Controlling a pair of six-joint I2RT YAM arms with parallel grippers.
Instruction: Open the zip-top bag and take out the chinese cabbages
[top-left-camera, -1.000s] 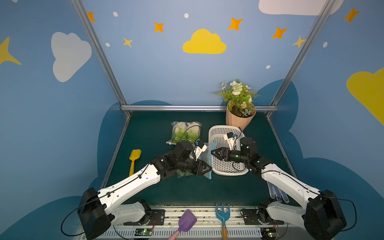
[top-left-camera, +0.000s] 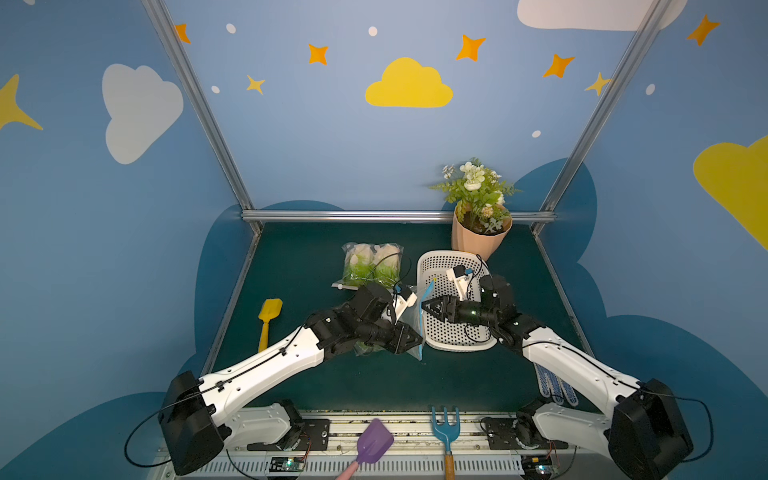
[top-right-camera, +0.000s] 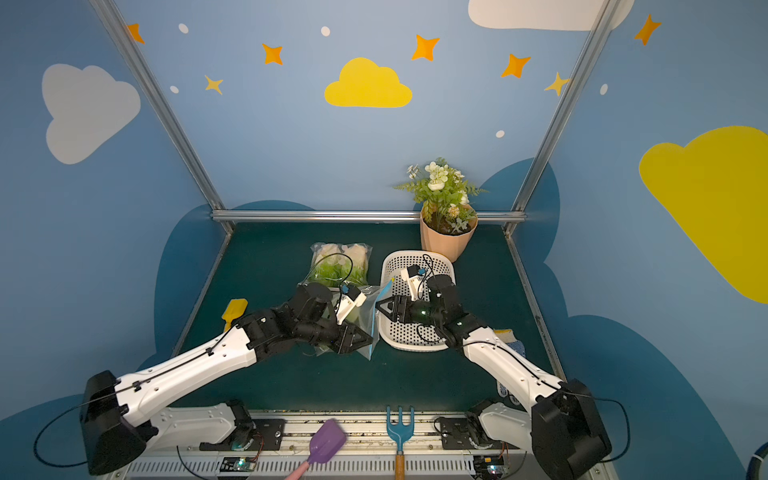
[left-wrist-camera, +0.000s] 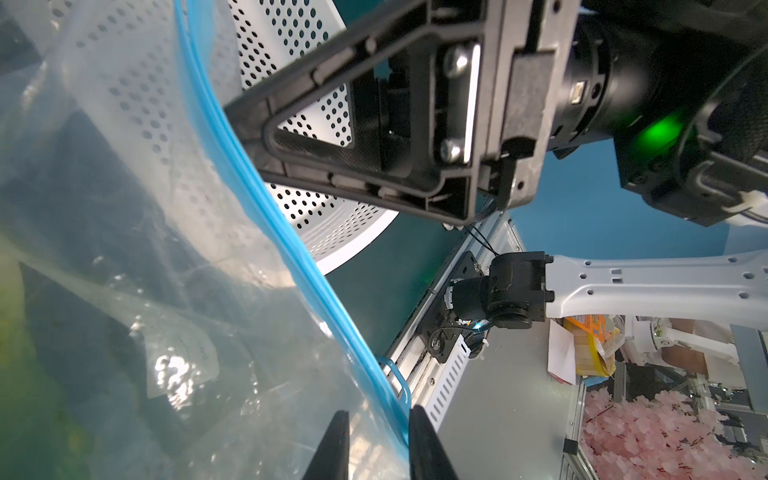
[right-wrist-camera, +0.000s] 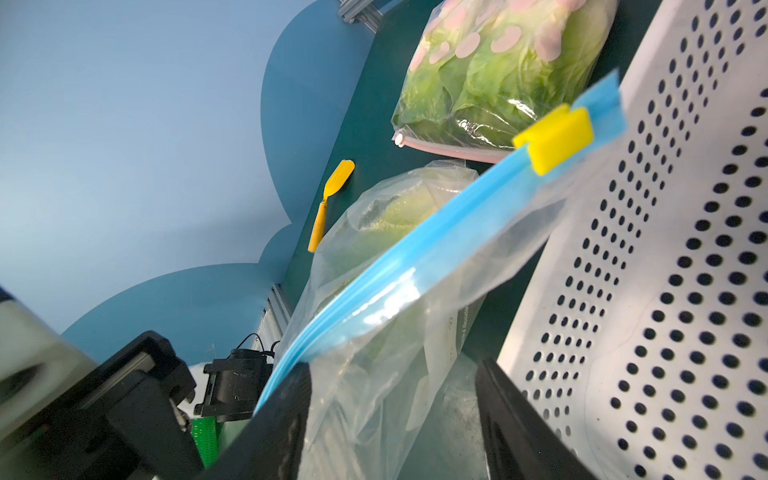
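Note:
A clear zip bag with a blue seal (left-wrist-camera: 280, 240) and yellow slider (right-wrist-camera: 560, 137) stands between my grippers, pale green cabbage (right-wrist-camera: 400, 216) inside. My left gripper is at the seal's near end, part open, its fingertips either side of the blue strip; whether they pinch it is unclear. My right gripper is part open at the seal's upper stretch, one finger by the bag's film. A second bag of cabbages (right-wrist-camera: 504, 80) with a pink seal lies behind.
A white perforated basket (right-wrist-camera: 688, 264) is at the right, a flower pot (top-left-camera: 480, 238) behind it. A yellow spatula (top-left-camera: 269, 312) lies on the left; blue fork (top-left-camera: 446, 428) and purple spatula (top-left-camera: 374, 438) lie at the front.
My left gripper has shifted slightly toward the front over the last second, and the bag's seal hangs a little differently. The right arm looks unchanged.

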